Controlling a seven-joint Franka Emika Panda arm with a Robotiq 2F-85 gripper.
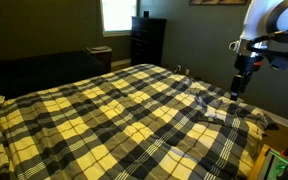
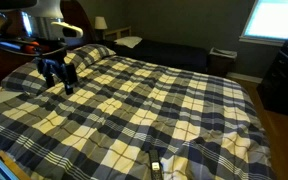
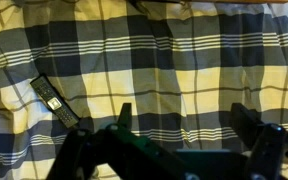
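A dark remote control with a pale label [image 3: 54, 101] lies flat on the plaid cloth [image 3: 164, 75], left of my fingers in the wrist view. Exterior view 2 has a dark, long object, seemingly the same remote [image 2: 155, 164], near its lower edge. My gripper is open, its two black fingers wide apart with only cloth visible below the gap. In exterior view 1 the gripper [image 1: 238, 86] hangs above the cloth at the right; in exterior view 2 the gripper [image 2: 59, 80] shows at the left, clear of the cloth.
Blue, white and yellow plaid cloth covers the wide surface, with gentle creases and much bare room. A dark dresser [image 1: 148, 39] and a bright window [image 1: 119, 15] stand beyond it. A lamp [image 2: 101, 24] is at the back.
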